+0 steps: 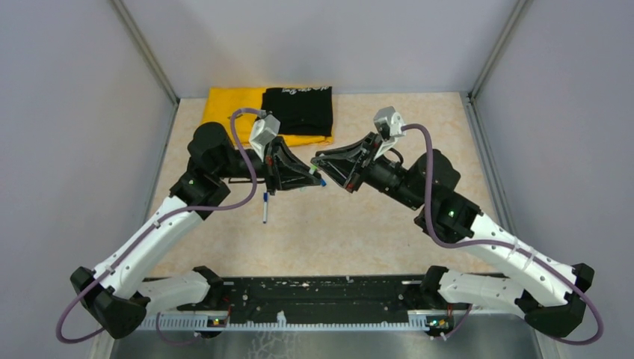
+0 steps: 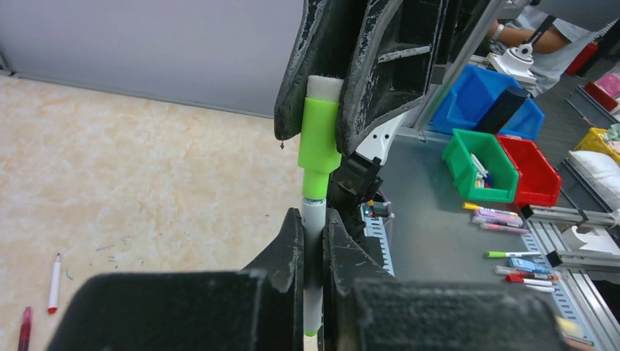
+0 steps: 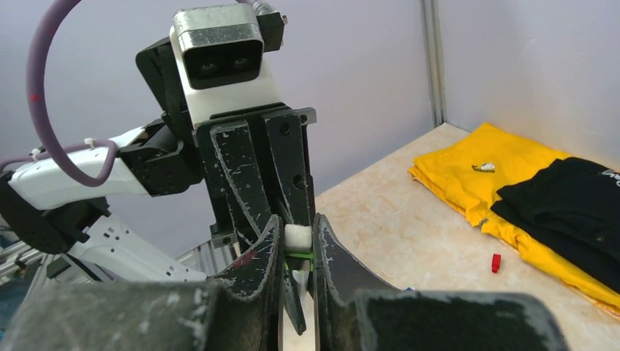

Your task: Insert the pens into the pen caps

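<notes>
In the left wrist view, my left gripper is shut on the white barrel of a pen [image 2: 314, 241] with a green end. On the pen's upper end sits a green cap [image 2: 319, 135] with a white top, in line with the barrel and meeting it. How deep the pen sits inside is hidden. My right gripper is shut on that cap; its white end shows between the fingertips in the right wrist view. From above, both grippers meet over the table's middle. A blue-capped pen [image 1: 265, 208] lies left of centre.
A white pen with a red end [image 2: 54, 285] and a red pen [image 2: 25, 329] lie on the table. A small red piece [image 3: 496, 263] lies near the yellow cloth [image 3: 479, 164] and black cloth [image 3: 570, 208]. The front-right tabletop is clear.
</notes>
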